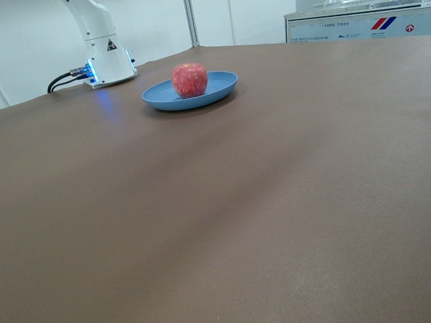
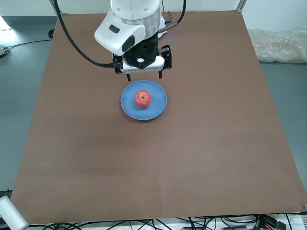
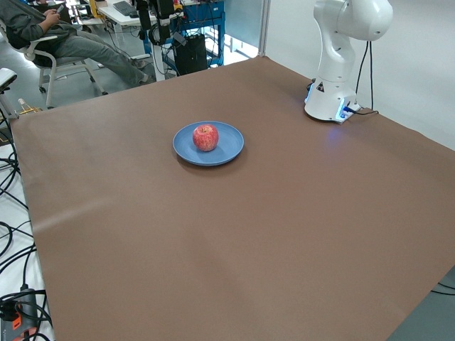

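Observation:
A red apple [image 2: 143, 98] rests on a round blue plate [image 2: 155, 108] on the brown table; the same apple [image 1: 189, 80] and plate [image 1: 221, 83] show in the top view, and the apple [image 3: 205, 137] again in the right view. My gripper [image 2: 144, 76] hangs just behind and above the plate in the left view, its two dark fingers wide apart, with nothing seen between them. In the top view the gripper is not visible, but in the right view its dark fingers show at the top edge.
The brown table [image 2: 158, 163] is bare around the plate. Cables run along its near edge in the left view. A seated person [image 3: 85, 50] is beyond the table in the right view.

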